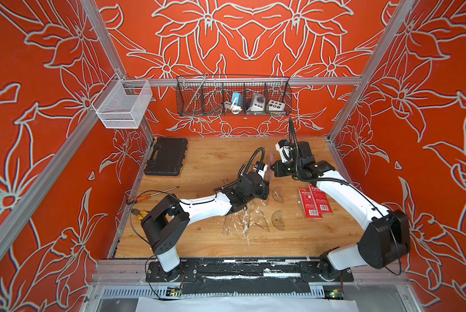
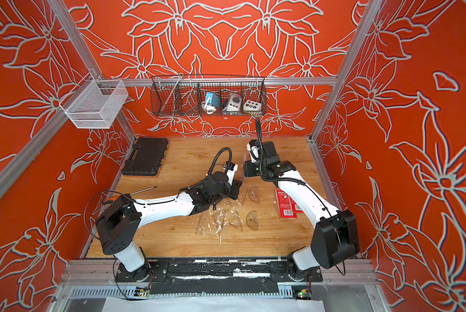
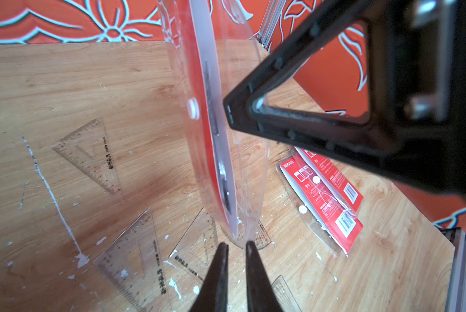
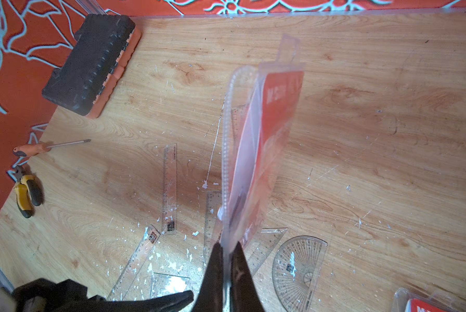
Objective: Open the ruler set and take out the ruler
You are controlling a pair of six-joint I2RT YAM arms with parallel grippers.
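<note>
The ruler set (image 4: 279, 119), a clear plastic sleeve with a red and white card, stands upright above the table between the two arms. My right gripper is shut on the sleeve's clear edge. In the left wrist view, the sleeve (image 3: 204, 78) comes down close over the fingertips of my left gripper. That gripper looks shut, with nothing showing between its fingers. Loose clear rulers lie beneath: a straight ruler (image 4: 169, 192), set squares including one triangle (image 3: 95, 153), and a protractor (image 4: 298, 270). What remains inside the sleeve is hard to tell.
Two red packets (image 1: 310, 202) lie at the right of the table. A black case (image 1: 165, 156), a screwdriver (image 4: 32, 149) and yellow pliers (image 4: 25, 195) are on the left. White flakes (image 1: 243, 223) dot the front middle. The back middle of the table is clear.
</note>
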